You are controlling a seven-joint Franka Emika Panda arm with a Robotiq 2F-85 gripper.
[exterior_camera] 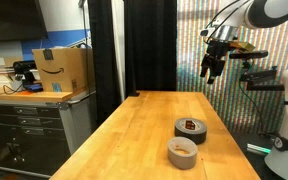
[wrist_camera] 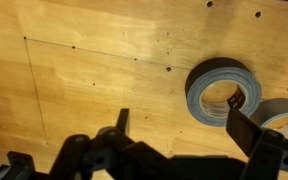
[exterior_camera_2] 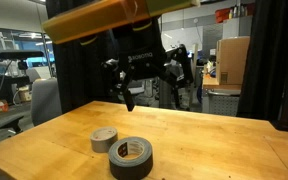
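Observation:
Two tape rolls lie flat on the wooden table. The darker, larger one (exterior_camera: pixel 199 139) is close to the grey one (exterior_camera: pixel 182 159), and in the wrist view the dark roll (wrist_camera: pixel 200 82) and the grey roll (wrist_camera: pixel 278 108) are at the right, nearly side by side. From the other side, the dark roll (exterior_camera_2: pixel 131 170) is in front of the grey roll (exterior_camera_2: pixel 103 141). My gripper (exterior_camera: pixel 209 77) hangs well above the table, clear of both rolls. Its fingers are spread with bare table between them in the wrist view; the gripper is open and empty.
Most of the wooden table (exterior_camera: pixel 124 130) is bare, with wide free room left of the rolls in the wrist view. A cardboard box (exterior_camera: pixel 62 70) stands on a separate cabinet at the left. Black curtains (exterior_camera: pixel 106 50) hang behind the table. An office chair (exterior_camera_2: pixel 46 97) stands beyond its edge.

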